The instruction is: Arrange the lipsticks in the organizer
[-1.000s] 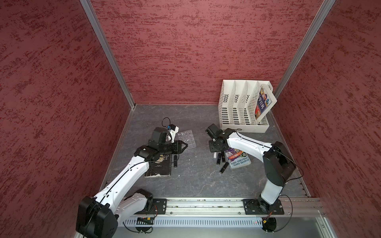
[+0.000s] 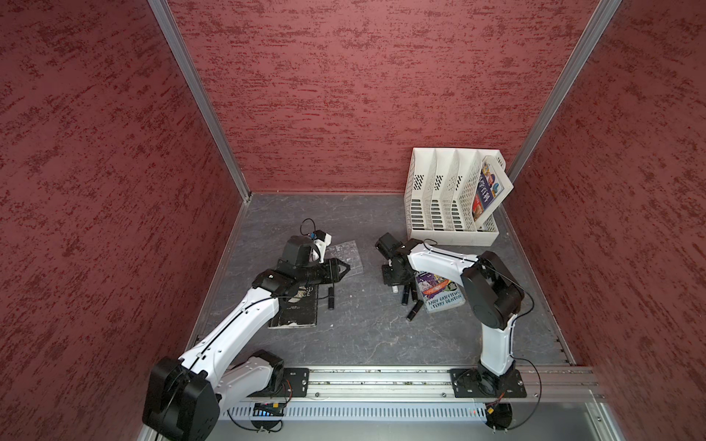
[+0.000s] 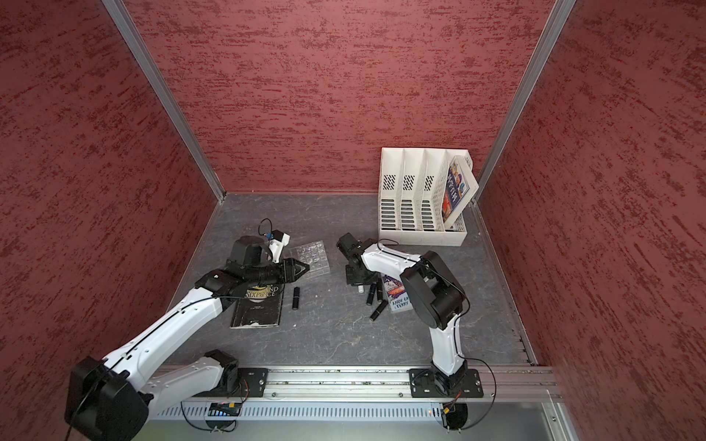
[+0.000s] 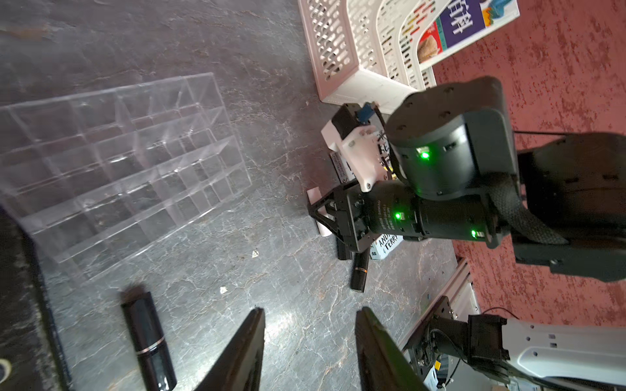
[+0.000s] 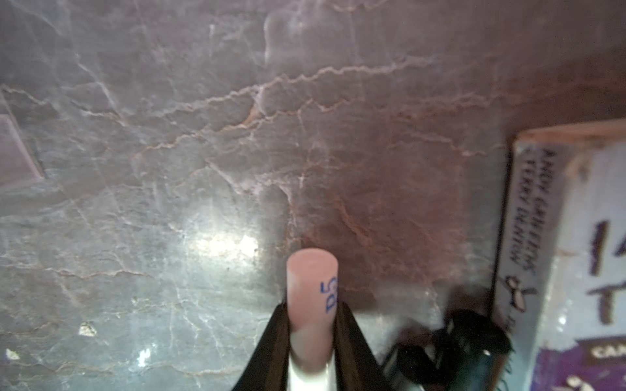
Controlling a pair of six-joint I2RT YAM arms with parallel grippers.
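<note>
In the right wrist view, my right gripper is shut on a pale pink and white lipstick (image 5: 313, 280), whose pink end sticks out beyond the fingertips. The left wrist view shows my left gripper open, with only bare table between its fingers. To its left lies a black lipstick (image 4: 151, 348) on the table, in front of the clear, empty organizer (image 4: 114, 241). From above, the left gripper (image 2: 344, 270) hides the organizer's near left part. Several more black lipsticks (image 2: 414, 310) lie right of centre, close to the right gripper (image 2: 394, 285).
Beside those black lipsticks lies a purple and white book (image 2: 444, 297), and a black book (image 2: 294, 316) sits under the left arm. A white file rack (image 2: 452, 236) with one book occupies the back right. The table's middle between the arms is free.
The right gripper has moved slightly left with the pale lipstick. The black lipstick near the left arm has shifted a little to the right. The left gripper has barely moved.
</note>
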